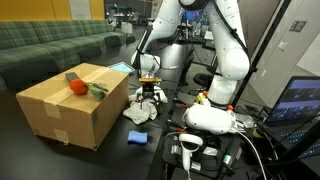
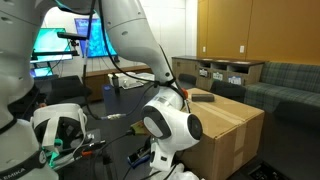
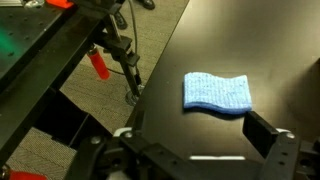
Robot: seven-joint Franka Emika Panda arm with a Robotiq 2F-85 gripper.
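My gripper is open, its dark fingers spread wide with nothing between them. Ahead of the fingers, in the wrist view, a pale blue sponge-like block (image 3: 217, 93) lies flat on the dark table, apart from them. The same block (image 1: 137, 137) shows in exterior view 1 near the table's front, closer to that camera than my gripper (image 1: 149, 97). A crumpled white cloth (image 1: 138, 113) lies below and around the gripper there; whether they touch I cannot tell. The fingertips are hard to make out in exterior view 2.
A large cardboard box (image 1: 65, 112) stands left of the arm, with a red round item (image 1: 77, 87) and a green item (image 1: 97, 90) on top. A monitor (image 1: 294, 104) is at the right. Dark table is bare around the blue block.
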